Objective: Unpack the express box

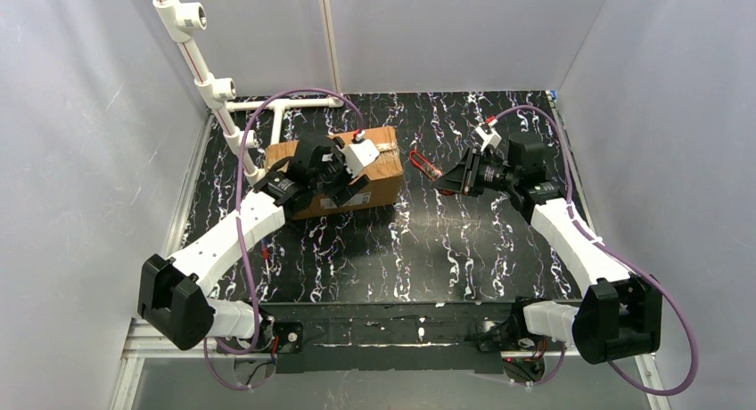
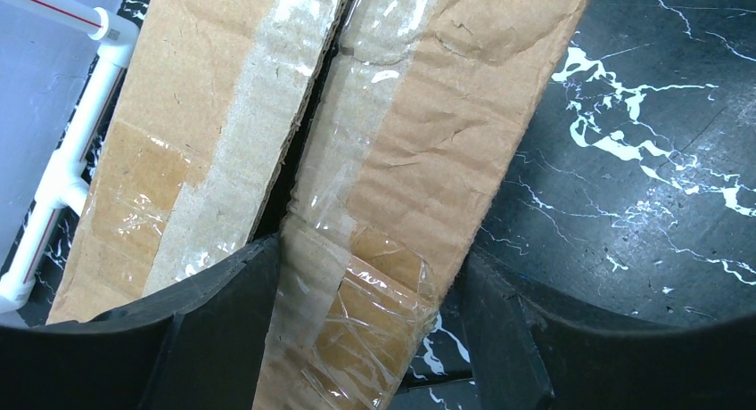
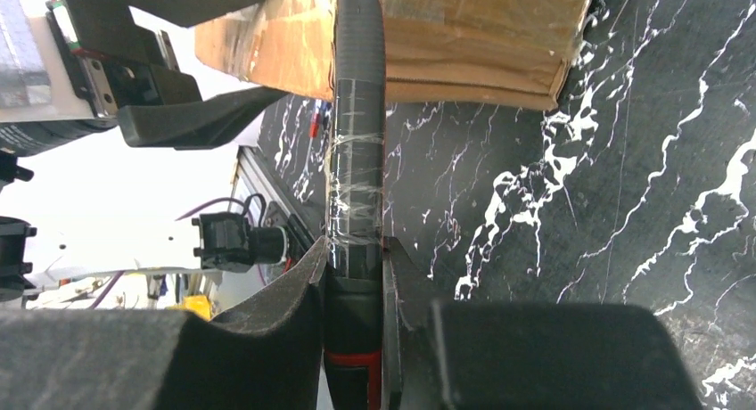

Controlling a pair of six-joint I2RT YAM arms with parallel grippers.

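Observation:
The cardboard express box (image 1: 379, 178) lies at the back left of the dark table, its top split by a dark gap, with wrinkled tape on the flap (image 2: 437, 116). My left gripper is over that top, fingers parted on either side of a taped flap; whether they touch it is unclear. My right gripper, to the right of the box, is shut on a black-and-red handled tool (image 3: 355, 116), which points toward the box.
White PVC pipes (image 1: 294, 103) run along the back and left of the box. A small red item (image 1: 266, 254) lies at the front left. The middle and right front of the table are clear.

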